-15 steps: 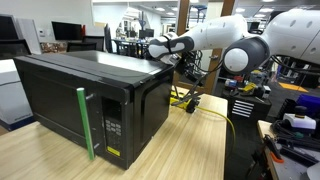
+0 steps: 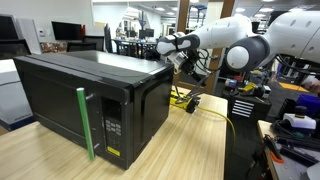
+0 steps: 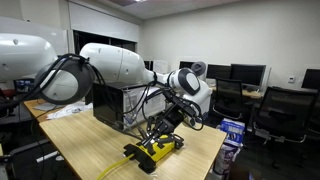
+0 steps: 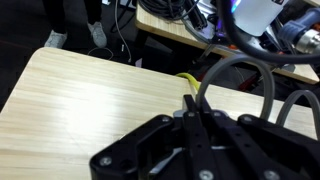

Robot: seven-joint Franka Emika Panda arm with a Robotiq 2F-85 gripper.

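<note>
In the wrist view my gripper reaches over the pale wooden table [image 4: 95, 115], its fingers close together. Grey-brown cable loops [image 4: 232, 57] arc across the gripper there, and what lies between the fingertips is hard to make out. At the far end of the table, beyond the black microwave [image 2: 112, 122], the arm [image 2: 245, 35] bends down. Below the wrist, exterior view 2 shows a yellow item [image 3: 170, 158] beside dark parts [image 3: 145, 158] on the tabletop; the fingertips blend into these dark shapes.
A yellow cable [image 2: 222, 116] trails over the table's edge. Bare tabletop [image 2: 190, 150] lies in front of the microwave. In the wrist view, another wooden surface with coiled black cable [image 4: 178, 8] stands across a dark gap. Office chairs [image 3: 285, 115] are behind.
</note>
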